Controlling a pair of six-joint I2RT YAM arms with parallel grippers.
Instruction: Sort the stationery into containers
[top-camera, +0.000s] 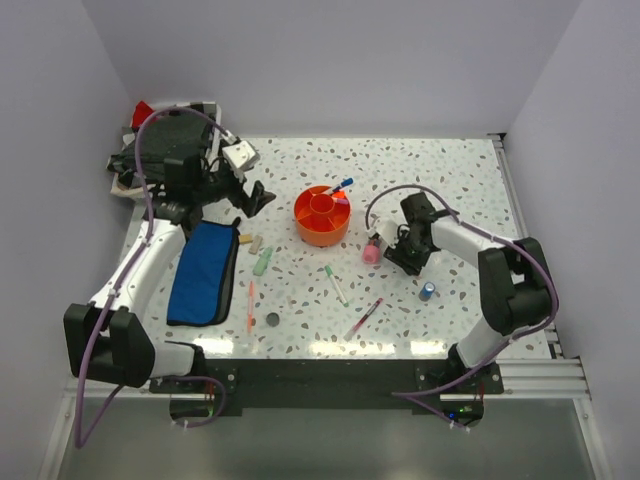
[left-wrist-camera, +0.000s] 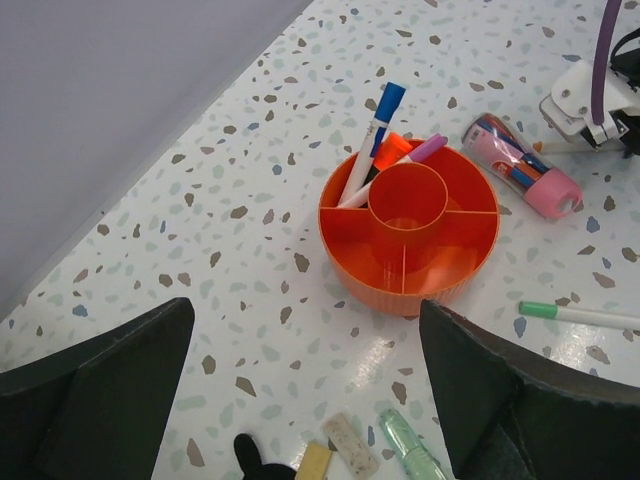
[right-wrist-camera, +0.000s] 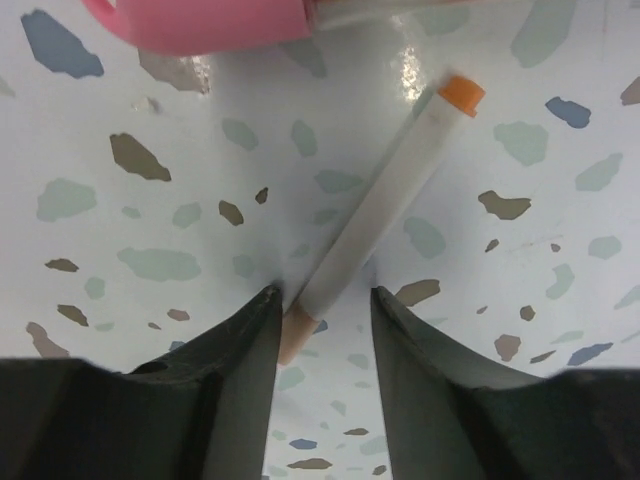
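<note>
My right gripper (top-camera: 398, 257) is open and low over a white pen with orange ends (right-wrist-camera: 382, 205), its fingertips either side of the pen's lower end. A pink cup holder (top-camera: 371, 255) with pens in it lies just beside it (left-wrist-camera: 550, 192). The orange divided organiser (top-camera: 322, 230) holds several markers. My left gripper (top-camera: 257, 197) hangs open left of the organiser, nothing between its fingers. A green-capped pen (top-camera: 336, 285), an orange pen (top-camera: 250, 307), a pink pen (top-camera: 363, 319) and a blue cylinder (top-camera: 427, 291) lie loose.
A blue pouch (top-camera: 200, 275) lies on the left. Small erasers (top-camera: 246, 239), a green item (top-camera: 262, 260) and a dark disc (top-camera: 272, 319) lie near it. A basket with dark cloth (top-camera: 165, 145) stands at the back left. The back right of the table is clear.
</note>
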